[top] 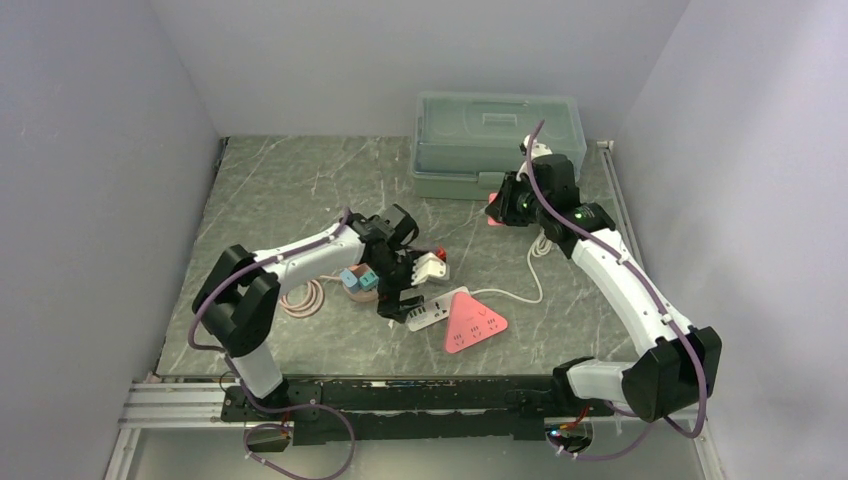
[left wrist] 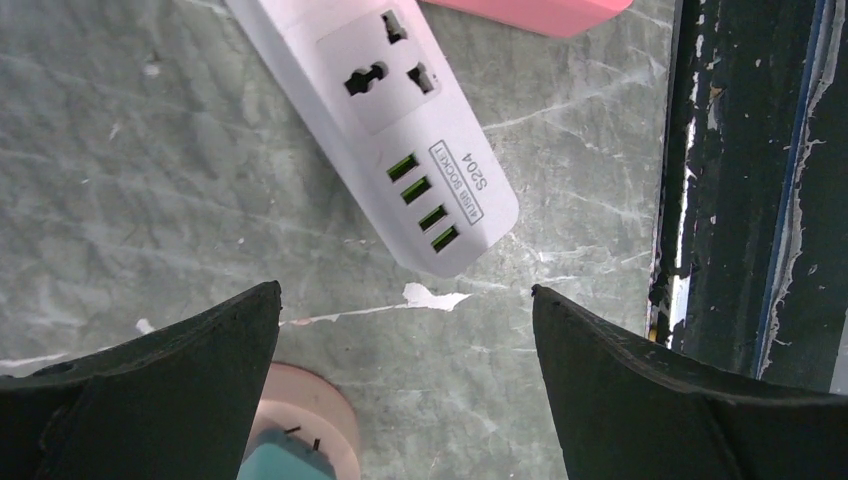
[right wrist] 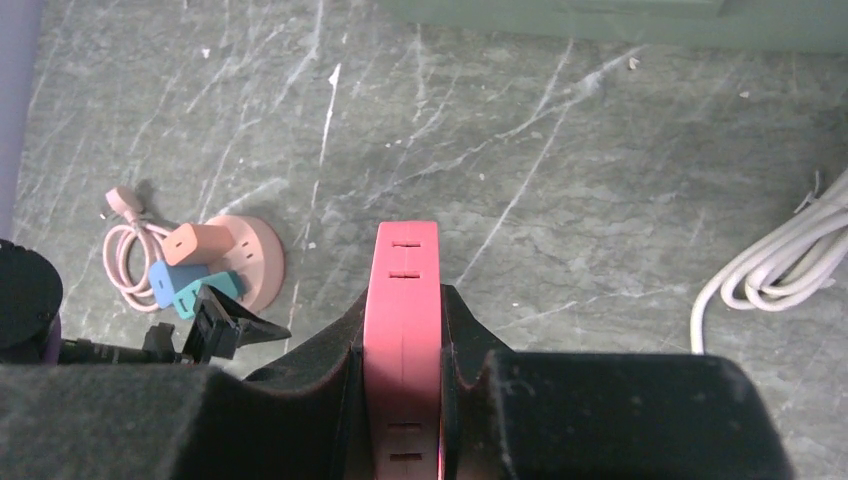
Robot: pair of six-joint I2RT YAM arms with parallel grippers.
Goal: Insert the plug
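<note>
A slotted pink block [right wrist: 404, 290] is clamped upright between the fingers of my right gripper [top: 497, 212], held off the table near the green box. My left gripper is open, its fingers wide apart and empty. It hangs above the table beside the USB end of a white power strip [left wrist: 375, 110], whose sockets face up. Touching that strip is a pink triangular socket block [top: 472, 324]. A round pink base [right wrist: 267, 262] carrying several coloured plug blocks stands left of the strip, partly covered by my left gripper in the top view.
A lidded green box [top: 498, 140] stands at the back. A coiled pink cord [top: 303, 299] lies on the left, and a white cable [top: 530, 297] runs along the right of the table. The back left of the table is clear.
</note>
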